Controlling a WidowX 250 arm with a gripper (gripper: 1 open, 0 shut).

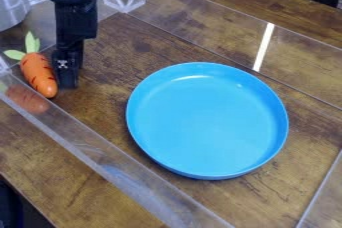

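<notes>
An orange toy carrot (38, 72) with pale green leaves lies at the left on the wooden surface, near a clear plastic wall. My black gripper (59, 66) hangs down from the top left, low beside the carrot's right side. It is open, though its fingertips are dark and hard to make out against the wood and the carrot.
A large blue plate (207, 117) fills the centre right. The clear plastic wall (114, 162) runs diagonally across the lower left. A white streak shows on another clear plastic wall at the upper right. Bare wood lies between the gripper and the plate.
</notes>
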